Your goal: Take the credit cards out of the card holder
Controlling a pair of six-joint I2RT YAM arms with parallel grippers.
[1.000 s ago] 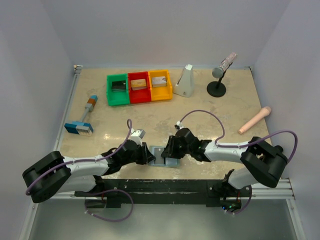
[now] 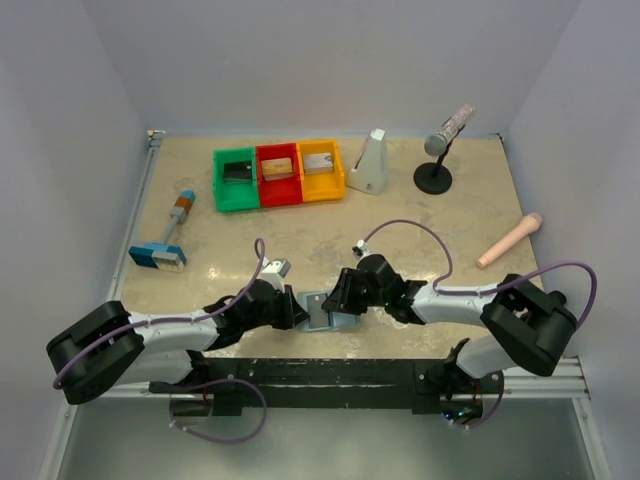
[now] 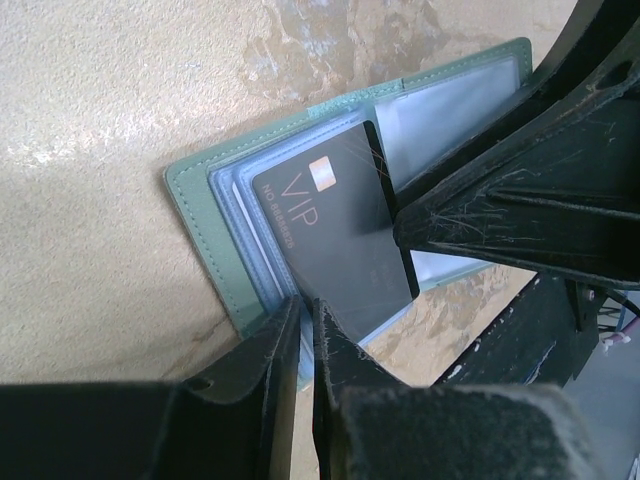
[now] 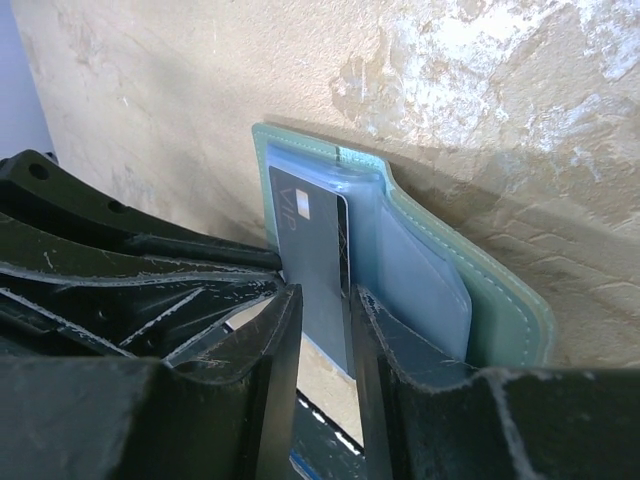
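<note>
The light green card holder (image 2: 344,321) lies flat at the near middle, between both grippers. A dark VIP card (image 3: 335,240) (image 4: 310,260) lies on its clear sleeve. My left gripper is at the card's edge, its fingertips only slightly apart, with nothing clearly held between them. My right gripper has its fingertips apart at the card's other edge, over the holder. Each wrist view also shows the opposite gripper's black body reaching over or beside the card. Whether further cards lie beneath is hidden.
Green, red and yellow bins (image 2: 236,200) stand at the back. A white stand (image 2: 368,170), a black-based holder (image 2: 433,178), a long peach-colored object (image 2: 508,240) and a blue-headed tool (image 2: 157,256) sit around the table. The middle is clear.
My right gripper and arm have shifted very slightly at the card holder. The left gripper has barely moved. The holder stays in about the same place.
</note>
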